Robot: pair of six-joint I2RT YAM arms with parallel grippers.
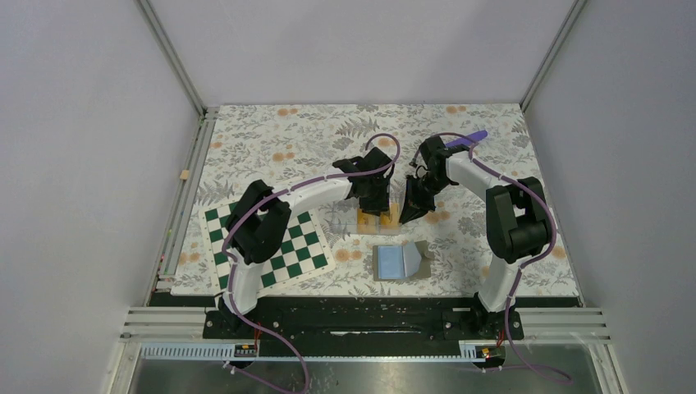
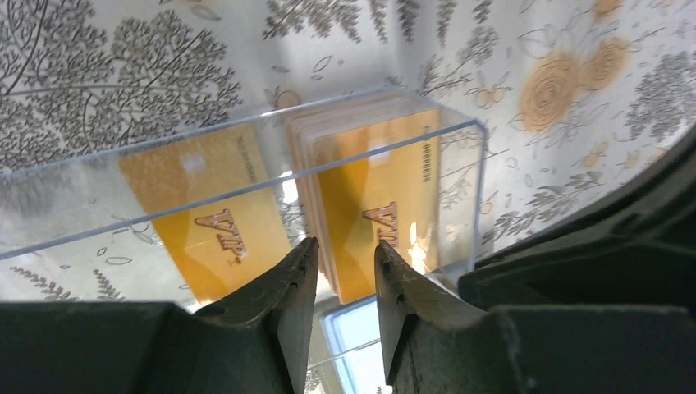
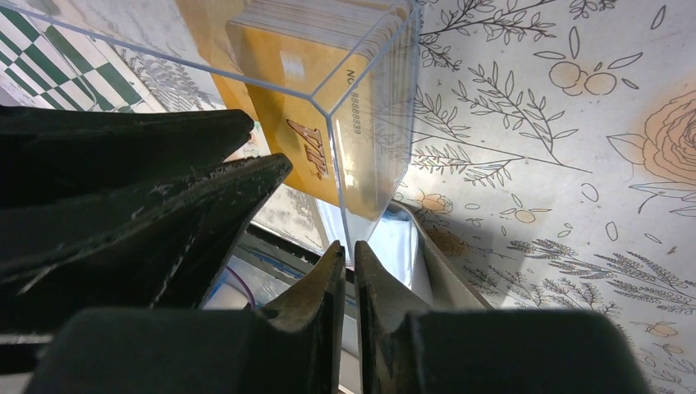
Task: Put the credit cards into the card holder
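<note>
A clear box [image 2: 74, 226] holds yellow cards, a thick card stack [image 2: 353, 189] at its right end and a flatter yellow card [image 2: 205, 213] left of it. My left gripper is open, its fingertips low over the stack's left portion, one finger either side of the stack's left edge. Whether they touch the cards I cannot tell. My right gripper is shut on the clear box's corner edge. Toward the front of the table lies the card holder [image 1: 400, 261], spread open, with blue and white panels and a grey back.
A green-and-white checkered board [image 1: 299, 250] lies under the left arm. At the back right rests a purple object [image 1: 466, 138], partly behind the right arm. Both grippers are close together at the box. Bare floral table surrounds the card holder.
</note>
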